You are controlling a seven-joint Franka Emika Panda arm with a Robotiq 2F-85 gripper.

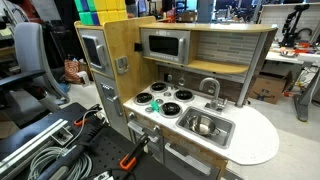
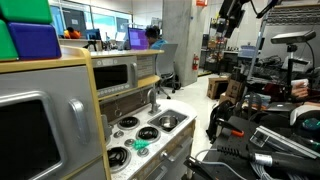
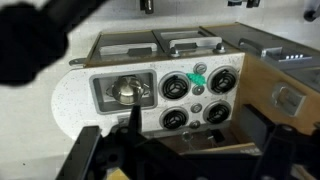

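Note:
My gripper stands open in the wrist view, its dark fingers wide apart with nothing between them. It looks down on the toy kitchen from above, clear of everything on the counter. A small green item lies among the burners of the stove; its exact shape is too small to tell. In the sink sits a metal pot. Exterior view 2 has part of the arm high at the upper right, away from the counter.
A microwave sits under the wooden shelf behind the stove. The faucet rises behind the sink. At the left stands a tall cabinet with colored blocks on top. White counter lies bare right of the sink.

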